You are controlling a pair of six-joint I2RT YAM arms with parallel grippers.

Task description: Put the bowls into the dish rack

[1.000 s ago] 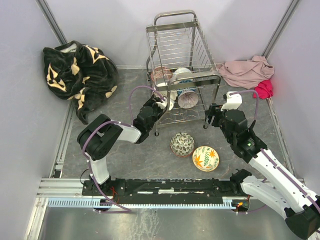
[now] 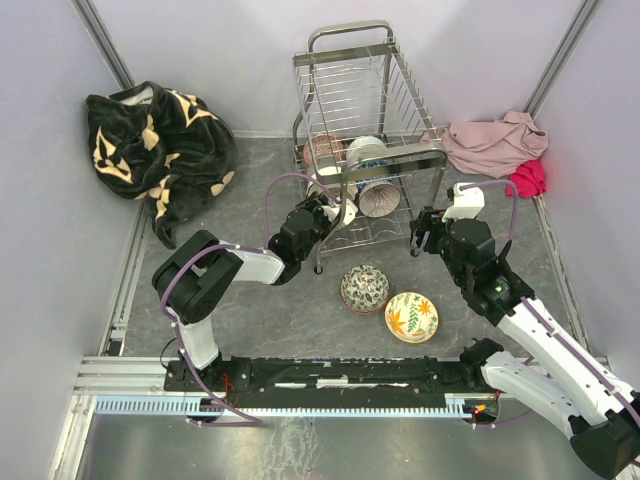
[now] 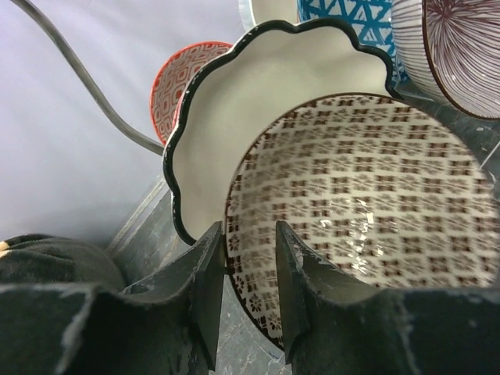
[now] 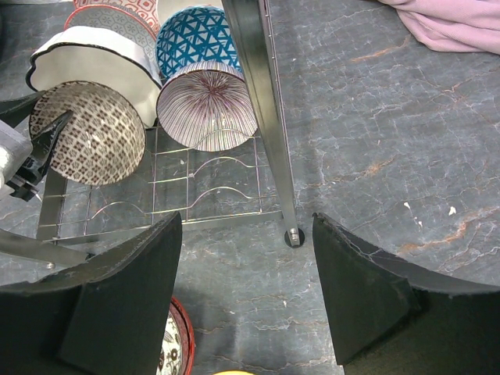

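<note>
The dish rack holds several bowls on its lower level: a wavy-rimmed white bowl, a blue patterned bowl, a striped bowl and a speckled bowl. My left gripper is inside the rack's left side with its open fingers at the speckled bowl's rim. Below the rack on the floor lie a floral bowl and a yellow-flowered bowl. My right gripper stands open at the rack's right front corner, nothing between its fingers.
A dark patterned blanket lies at the back left, and pink cloths lie at the back right. The rack's metal posts stand close to both grippers. Floor at the front left is clear.
Over the last second the left gripper has moved slightly to the right, and the rack has shifted slightly the same way. The right arm looks still.
</note>
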